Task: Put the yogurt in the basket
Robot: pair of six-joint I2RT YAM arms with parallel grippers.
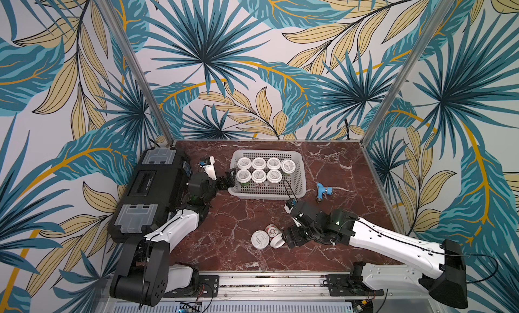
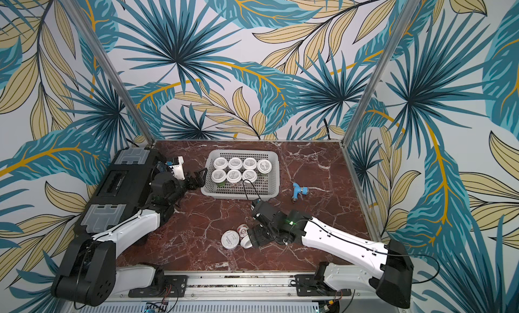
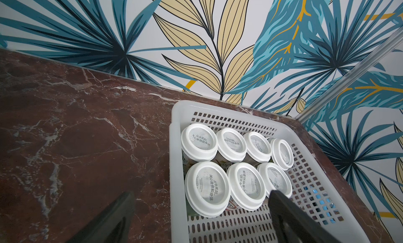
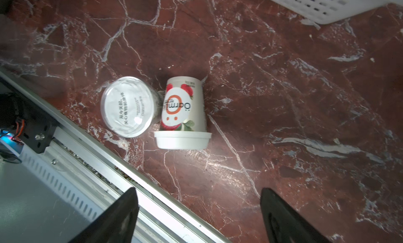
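Observation:
Lying on its side on the marbled table is a yogurt cup (image 4: 183, 104) with strawberry print and a white lid. An upright yogurt cup (image 4: 129, 107) stands against its side. Just right of the fallen cup, in the top left view, is my right gripper (image 1: 287, 238); the right wrist view shows its fingers (image 4: 285, 220) spread, nothing between them. The pale grey basket (image 1: 267, 196) behind holds several white-lidded yogurts (image 3: 207, 188) in two rows. At its left side my left gripper (image 1: 229, 179) stands open and empty.
A black toolbox (image 1: 146, 186) occupies the left edge. To the right of the basket lies a blue object (image 1: 323, 191). Bare basket floor (image 3: 310, 188) shows at the right end. Open table lies between basket and loose cups.

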